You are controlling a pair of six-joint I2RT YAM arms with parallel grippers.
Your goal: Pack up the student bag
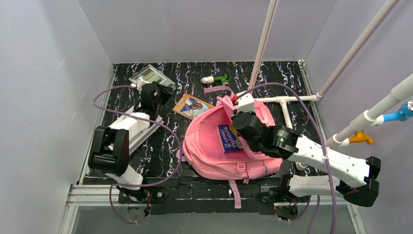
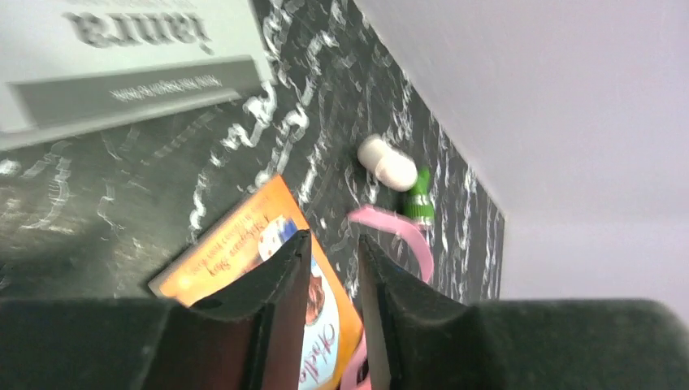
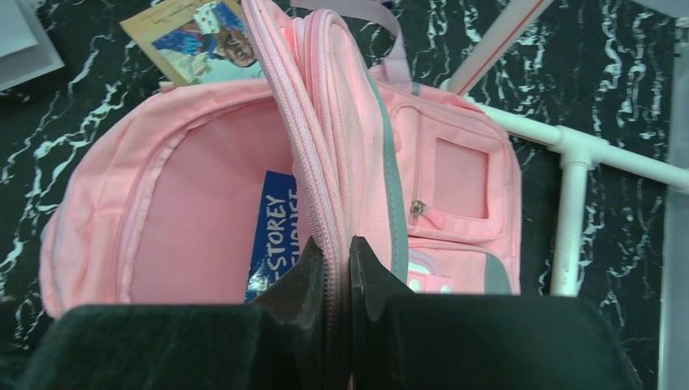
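Observation:
The pink backpack [image 1: 204, 146] lies open, with a blue book [image 1: 226, 139] inside. My right gripper is shut on the backpack's raised zippered flap [image 3: 337, 146], holding it upright. My left gripper is raised above the left of the floor, its fingers apart with no object held. Below it are an orange-bordered book [image 2: 219, 252] and a grey book [image 2: 138, 89], partly hidden by the arm in the top view [image 1: 151, 73]. A white item [image 1: 146, 134] lies under the left arm.
A green-and-white fitting [image 1: 219, 78] lies at the back. White pipes [image 1: 287, 112] stand close to the backpack's right, and more with coloured fittings run along the right wall. Bare marble floor shows between the books and the back wall.

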